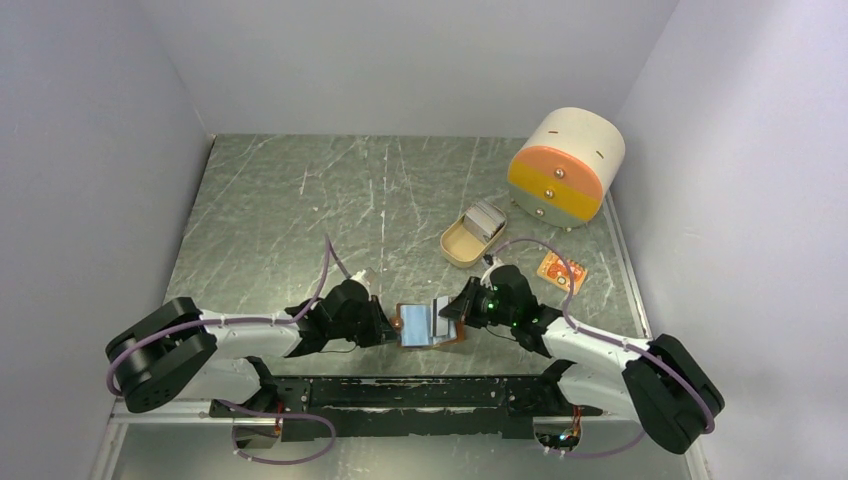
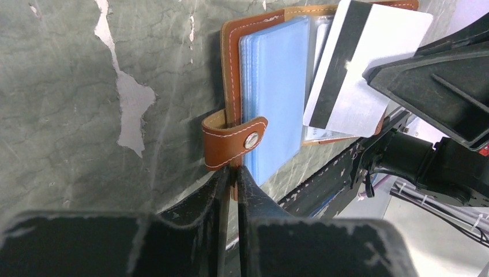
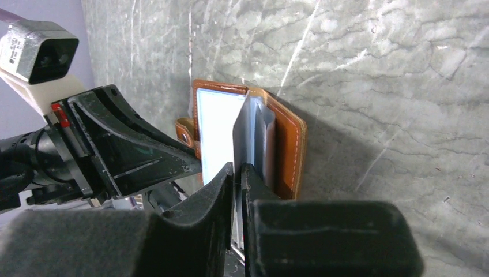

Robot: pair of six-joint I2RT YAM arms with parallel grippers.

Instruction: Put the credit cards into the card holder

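Note:
The brown leather card holder point(image 1: 415, 326) lies spread open near the table's front edge, its bluish clear sleeves point(image 2: 277, 86) facing up. In the left wrist view, my left gripper is shut on the holder's left edge, just below the snap strap point(image 2: 230, 141). A white card with a black stripe point(image 2: 377, 52) is held by my right gripper, whose fingers are shut on its edge. That card hangs over the holder's right half, and in the right wrist view it appears nearly edge-on beside the sleeves. Whether its lower edge is inside a sleeve cannot be told.
Behind the holder stands a beige tray point(image 1: 457, 246) with a stack of cards point(image 1: 485, 220) in it. A small drawer cabinet point(image 1: 565, 165) occupies the back right, with an orange packet point(image 1: 561, 271) in front of it. The table's left and back are otherwise clear.

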